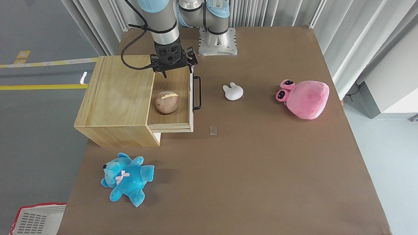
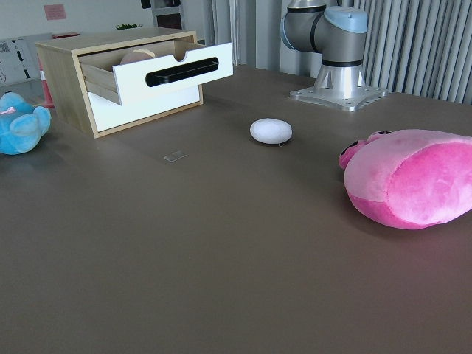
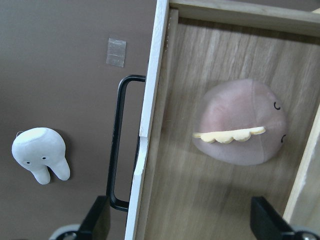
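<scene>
The open drawer (image 3: 215,200) of the wooden cabinet (image 1: 113,90) holds a round pinkish plush (image 1: 166,102) with a cream frill, also in the wrist view (image 3: 240,120). My gripper (image 1: 176,70) hangs above the back part of the drawer. In the wrist view its two fingers stand wide apart at the bottom edge, open, with nothing visible between them but drawer below. A black handle (image 1: 199,92) is on the drawer front. A small white bunny plush (image 1: 233,92) lies on the table right of it.
A pink plush (image 1: 303,100) lies at the right, a blue bear (image 1: 133,180) at the front left. The front and right of the table (image 1: 254,176) are largely clear. A basket (image 1: 39,219) stands beside the table.
</scene>
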